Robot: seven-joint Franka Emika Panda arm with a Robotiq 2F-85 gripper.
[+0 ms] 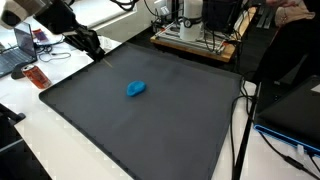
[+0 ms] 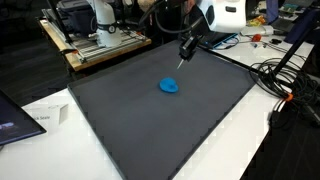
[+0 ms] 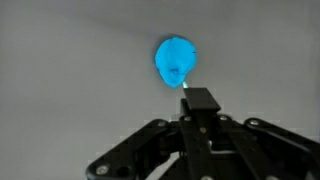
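A blue lump (image 1: pixel 135 88), soft-looking and uneven, lies on the dark grey board (image 1: pixel 150 125). It also shows as a blue object (image 2: pixel 168 86) in the second exterior view and a rounded blue shape (image 3: pixel 175 60) in the wrist view. My gripper is above the board, apart from the lump, its fingers pressed together. A thin pale stick (image 2: pixel 181 63) sticks out below the gripper (image 2: pixel 186 50), and its light tip (image 3: pixel 184 86) pokes past the fingers. Most of the stick is hidden by the fingers.
An orange-red can (image 1: pixel 37 77) stands by the board's left corner. Dark cables (image 2: pixel 285 85) run along the board's edge in the second exterior view. A wooden-topped stand (image 1: pixel 195 42) is beyond the far edge. Most of the board is bare.
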